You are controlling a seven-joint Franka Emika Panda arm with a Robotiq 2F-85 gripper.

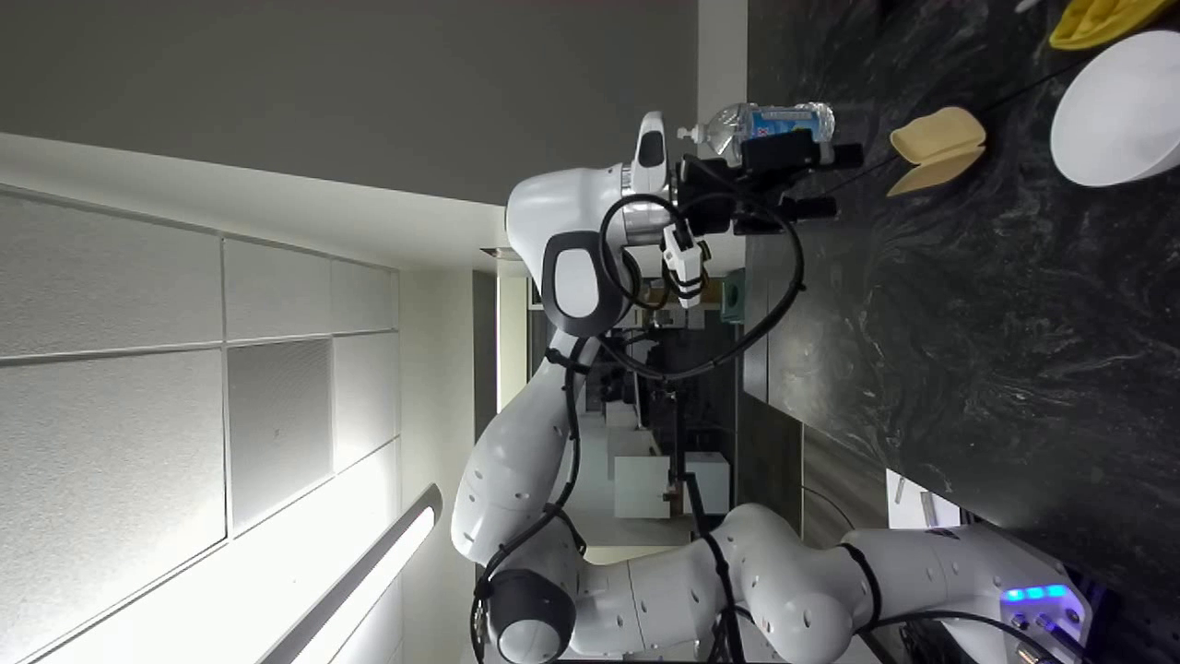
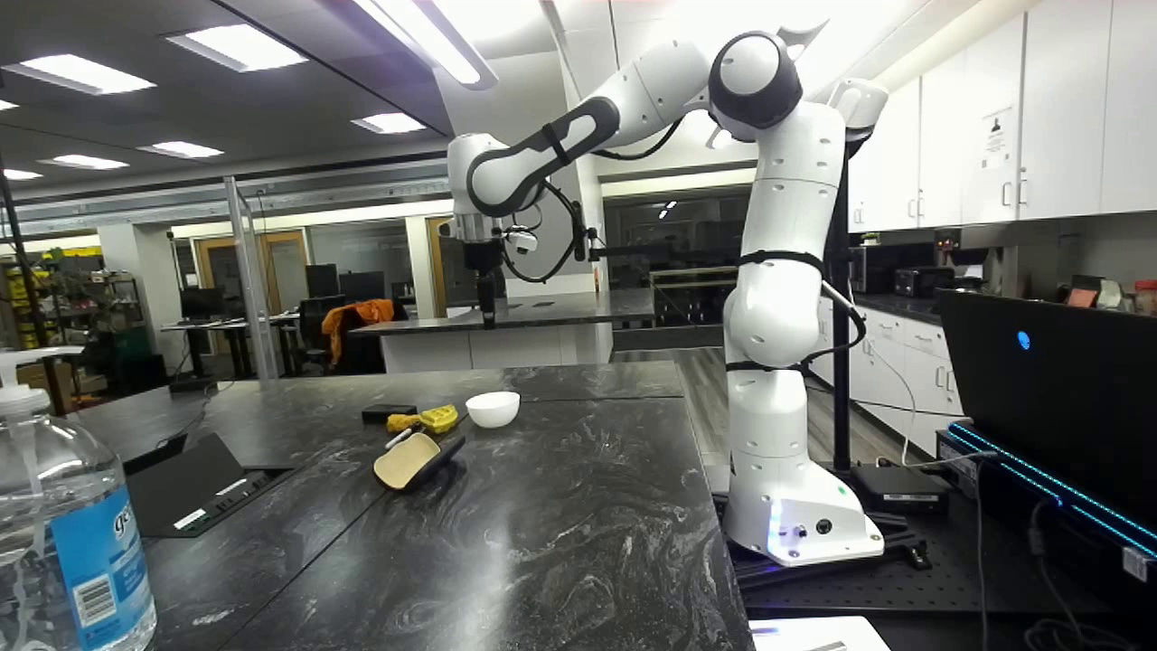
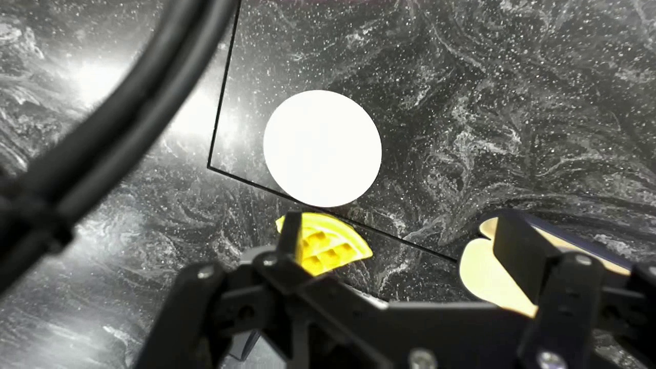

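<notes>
My gripper is open, its two fingers wide apart and nothing between them. In exterior view 2 it hangs well above the table, pointing down. A white bowl [image 3: 323, 147] rests on the dark table ahead of the fingers. A yellow waffle-like piece [image 3: 335, 246] lies near the bowl, partly covered by the left finger in the wrist view. A tan, folded piece with a dark outer side [image 2: 404, 461] lies open on the table; in the wrist view the right finger hides part of it.
A clear bottle with a blue label [image 2: 103, 564] stands at the table's near left, close to a dark flat device [image 2: 195, 483]. A small black box [image 2: 388, 413] sits beside the yellow piece. The table's right side is bare.
</notes>
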